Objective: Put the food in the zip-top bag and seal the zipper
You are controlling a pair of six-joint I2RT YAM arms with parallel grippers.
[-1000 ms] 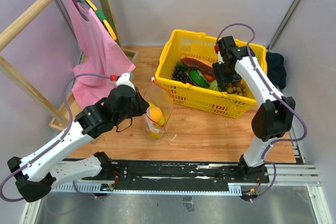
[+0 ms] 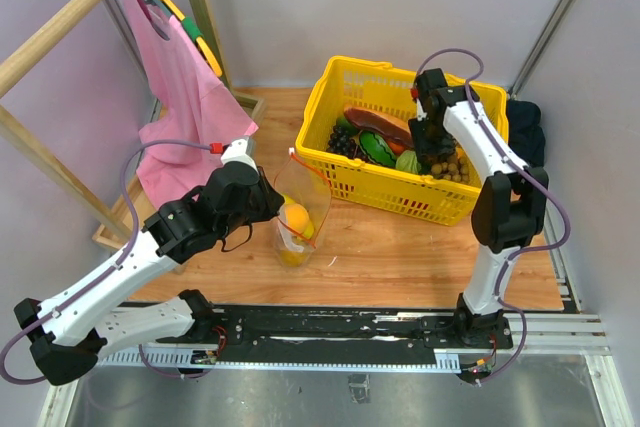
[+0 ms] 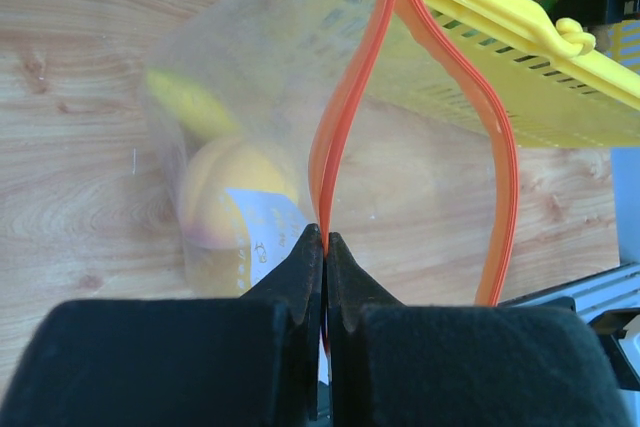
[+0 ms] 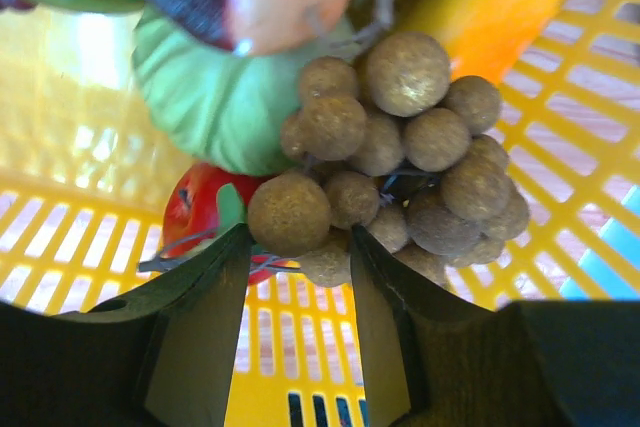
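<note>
The clear zip top bag [image 3: 345, 162] stands mouth up on the table, its orange zipper strips [image 3: 498, 187] spread apart on the far side. Inside show an orange-yellow round fruit [image 3: 225, 192] and a yellow piece [image 3: 190, 102]. My left gripper is shut on the bag's zipper edge. Down in the yellow basket, my right gripper has its fingers apart above a bunch of brown round fruits [image 4: 435, 137]. One brown fruit [image 4: 290, 214] shows between the fingertips; I cannot tell whether they touch it.
The yellow basket [image 2: 400, 197] also holds a watermelon slice [image 2: 376, 150], dark grapes [image 2: 342, 143], a green cabbage-like item [image 4: 215, 97] and a red tomato-like item [image 4: 200, 202]. Pink cloth [image 2: 190, 117] hangs at the left. Bare table [image 2: 400, 257] lies in front of the basket.
My right gripper shifted slightly within the basket, over the brown fruits. The left arm and the bag have stayed still.
</note>
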